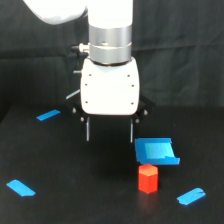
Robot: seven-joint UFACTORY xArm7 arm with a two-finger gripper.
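Note:
My white gripper (110, 131) hangs above the dark table with its two thin fingers wide apart and empty. To its lower right stands a small red block (148, 179), just in front of a blue tray (158, 160). Neither finger touches the block or the tray.
Flat blue strips lie on the table: one at the back left (48, 115), one at the front left (20, 188) and one at the front right (190, 197). Bare dark surface fills the middle and left.

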